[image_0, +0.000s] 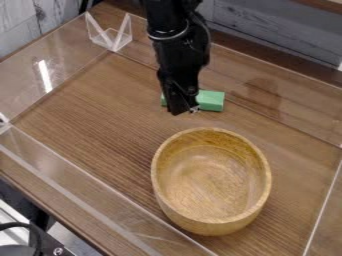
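Observation:
The black robot arm reaches down from the top centre to its gripper (182, 104), which hangs shut just in front of and partly over a small green block (207, 101) on the wooden table. I see nothing held between its fingers; the block's left part is hidden behind it. Below and to the right sits a large, empty round wooden bowl (214, 215).
A clear plastic holder (110, 32) stands at the back left. The table (80, 120) is open on the left and at the right. A black cable (27, 230) lies at the bottom left corner.

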